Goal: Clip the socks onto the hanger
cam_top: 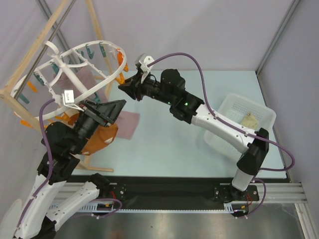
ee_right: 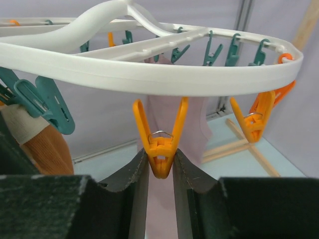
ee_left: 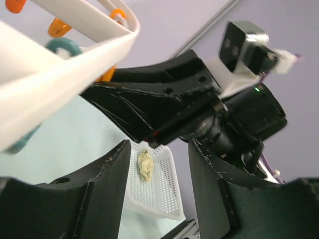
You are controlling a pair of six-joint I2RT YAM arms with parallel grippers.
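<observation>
The white round hanger (cam_top: 89,88) hangs at the upper left in the top view, with teal and orange clips. My right gripper is shut on an orange clip (ee_right: 162,144) at the ring's rim. My left gripper (cam_top: 112,112) is just below the ring in the top view, beside the right one; in the left wrist view it (ee_left: 157,164) looks open, with nothing between its fingers. An orange-brown sock (cam_top: 99,139) and pink socks (ee_right: 184,129) hang under the hanger; a pink piece (cam_top: 127,124) lies flat on the table.
A white basket (cam_top: 224,142) with a yellowish item (cam_top: 249,120) stands at the right. The wooden frame (cam_top: 22,69) carries the hanger on the left. The middle of the table (cam_top: 174,144) is clear.
</observation>
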